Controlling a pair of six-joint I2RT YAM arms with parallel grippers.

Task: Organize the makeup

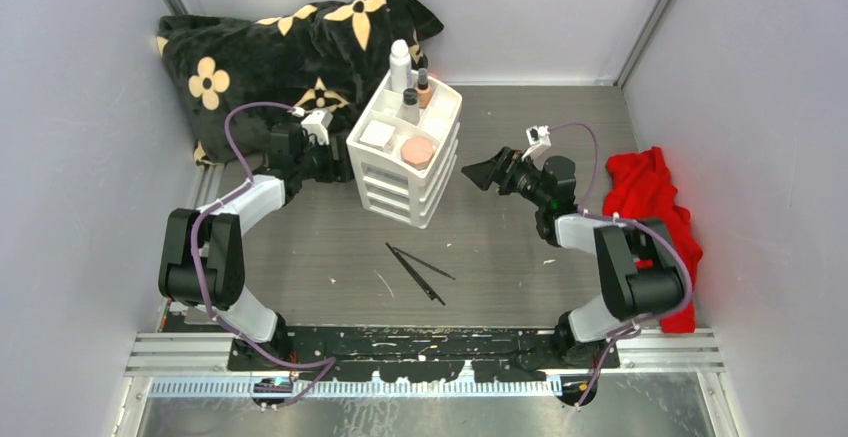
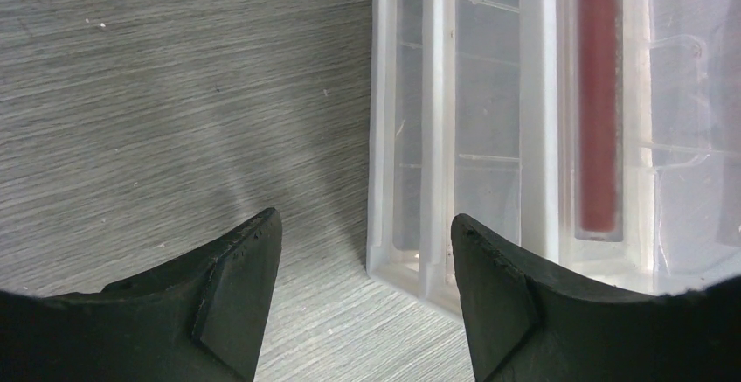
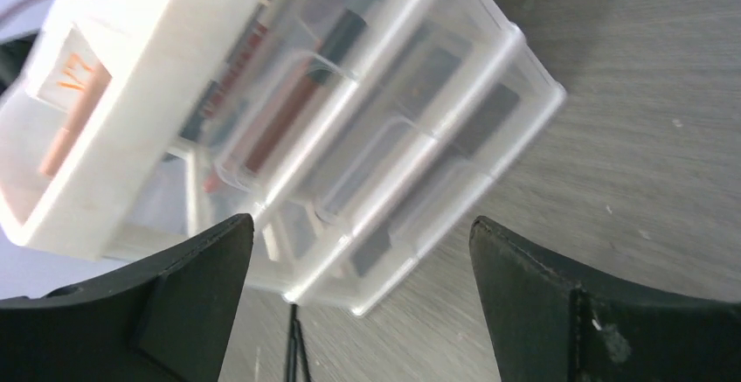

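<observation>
A white organizer (image 1: 398, 185) with clear drawers stands mid-table. On its top sit a white spray bottle (image 1: 400, 65), a grey-capped bottle (image 1: 410, 107), a tan bottle (image 1: 424, 88), a white box (image 1: 378, 135) and a pink octagonal item (image 1: 417, 152). My left gripper is open beside the organizer's left side, one finger close to its edge. Open and empty, my right gripper stands apart from the organizer's right side. A dark-capped stick (image 3: 341, 38) shows through an upper drawer wall. Two thin black pencils (image 1: 418, 275) lie in front.
Behind the left arm a dark floral cushion (image 1: 300, 57) leans on the back wall. A crumpled red cloth (image 1: 650, 182) lies at the far right. Bare table (image 1: 500, 267) stretches between the organizer and the right arm.
</observation>
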